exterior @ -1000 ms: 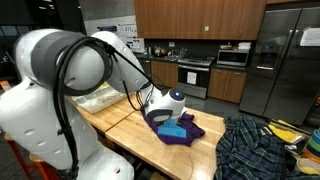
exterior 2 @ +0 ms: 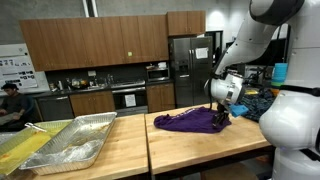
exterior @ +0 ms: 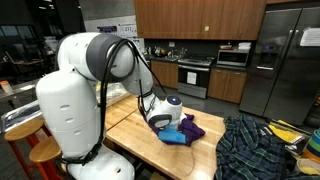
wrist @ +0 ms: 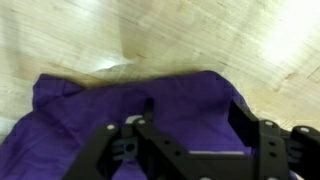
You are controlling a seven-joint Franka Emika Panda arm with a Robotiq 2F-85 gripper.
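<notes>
A dark purple cloth (exterior: 206, 122) lies crumpled on the light wooden table; its folded edge (wrist: 185, 85) crosses the wrist view. My gripper is over this edge, fingers apart, with purple fabric visible below and between them. The left finger (wrist: 149, 108) and the right finger (wrist: 238, 115) both overlap the cloth in that view. Whether they touch it cannot be told. In exterior view 2 the gripper (exterior 2: 214, 121) is low at the cloth's near right end, pointing down. Its tips are hard to make out there.
A foil tray (exterior 2: 72, 145) and a yellow-green tray (exterior 2: 28, 147) sit on the table's far side from my arm. Dark cloth (exterior: 250, 150) is heaped to the right in exterior view 1. Bare wood (exterior 2: 190, 148) lies in front of the purple cloth.
My arm has shifted, its elbow moving right in exterior view 1, and the gripper has come slightly lower at the cloth. The cloth looks much the same.
</notes>
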